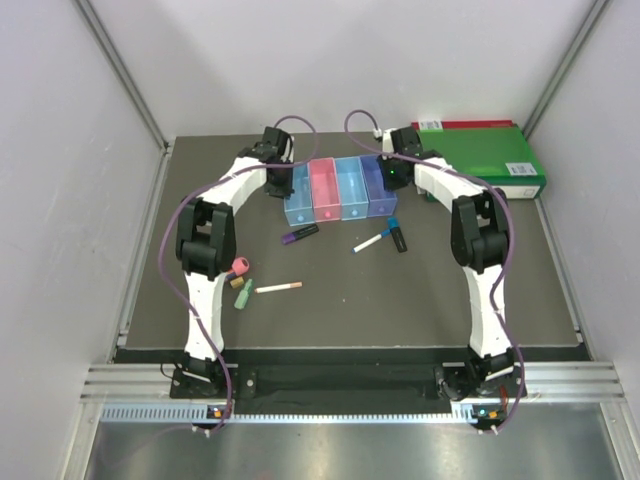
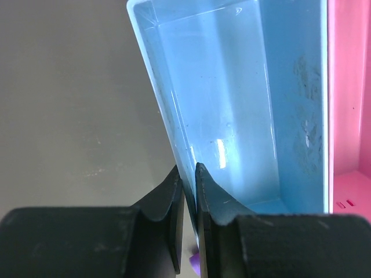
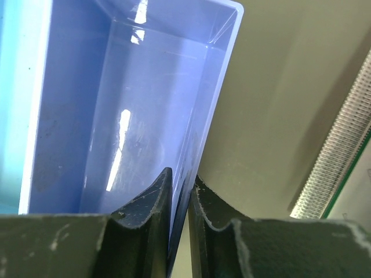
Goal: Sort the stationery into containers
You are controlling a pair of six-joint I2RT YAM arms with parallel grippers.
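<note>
A row of four joined bins stands at the back middle: light blue (image 1: 299,205), pink (image 1: 324,190), another light blue (image 1: 351,190) and violet-blue (image 1: 379,195). My left gripper is shut on the outer wall of the leftmost bin. At the other end, my right gripper pinches the violet-blue bin's outer wall. On the table in front lie a purple-and-black marker (image 1: 300,234), a blue-capped white marker (image 1: 372,242), a black marker with a blue end (image 1: 397,235) and an orange-ended white marker (image 1: 279,287). Both bins seen from the wrists look empty.
A green box (image 1: 480,160) occupies the back right, close to my right arm. By my left forearm lie a pink item (image 1: 239,266), a small tan block (image 1: 237,283) and a green bottle-like item (image 1: 244,294). The front middle and right of the table are clear.
</note>
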